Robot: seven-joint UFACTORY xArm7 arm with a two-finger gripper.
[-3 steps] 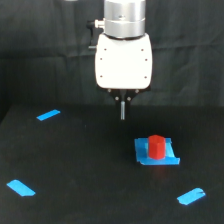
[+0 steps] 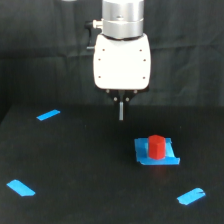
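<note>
My gripper (image 2: 121, 102) hangs at the top middle below a white housing; a thin grey finger points down from it, and whether it is open or shut is unclear. Below it to the right, a red block (image 2: 156, 146) sits on a blue square base (image 2: 171, 159) on the dark table.
Blue tape strips (image 2: 48, 114) lie at the left, at the front left (image 2: 21, 188) and at the front right (image 2: 191, 196). The rest of the black table (image 2: 90, 170) is clear, with a dark curtain behind.
My gripper has shifted very slightly to the left. The red block and blue base are unmoved.
</note>
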